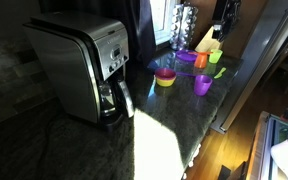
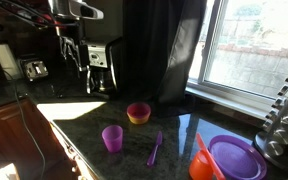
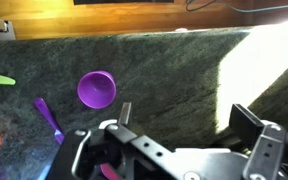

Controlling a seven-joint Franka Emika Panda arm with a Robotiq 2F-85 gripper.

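Observation:
My gripper stands open over the dark counter, its two fingers wide apart with nothing between them. A purple cup (image 3: 97,90) lies to the left of the fingers in the wrist view, its mouth facing up. Left of that cup is a purple utensil (image 3: 49,118). The stacked red and yellow bowls (image 2: 139,113) sit on the counter behind the cup in exterior view 2; a pinkish-red edge (image 3: 109,171) shows partly hidden by the gripper in the wrist view. In exterior view 1 part of the dark arm appears at the upper right.
A coffee maker (image 1: 84,68) stands at the left. Beyond the bowls are an orange cup (image 1: 201,61), a green cup (image 1: 215,56), a green utensil (image 1: 220,72) and a purple plate (image 2: 236,158). A spice rack (image 2: 282,115) stands by the window. Bare counter lies before the coffee maker.

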